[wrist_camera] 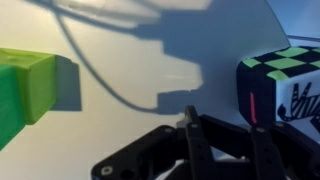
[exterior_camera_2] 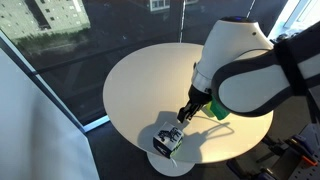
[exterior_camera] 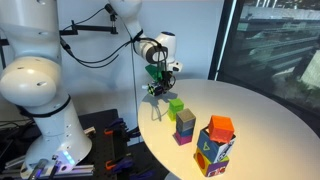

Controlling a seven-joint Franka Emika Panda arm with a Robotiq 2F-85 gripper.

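My gripper is shut, with nothing visible between its fingers, and points down over the white table. To its right in the wrist view lies a patterned block (wrist_camera: pixel 284 85) with a green-and-black checkered face and a black-and-white picture on another side. A gap shows between this block and the fingertips. In exterior view 2 the same block (exterior_camera_2: pixel 168 137) sits near the table's rim, just beside the gripper (exterior_camera_2: pixel 182 117). A bright green block (wrist_camera: pixel 39 85) stands at the left of the wrist view, clear of the fingers.
In exterior view 1 a stack of coloured blocks (exterior_camera: pixel 185 124) stands in front of the green block (exterior_camera: pixel 176 104). Farther right, an orange block (exterior_camera: pixel 221 127) tops a pile of picture blocks (exterior_camera: pixel 213 150). The round table (exterior_camera: pixel 255 107) is bare towards its far side.
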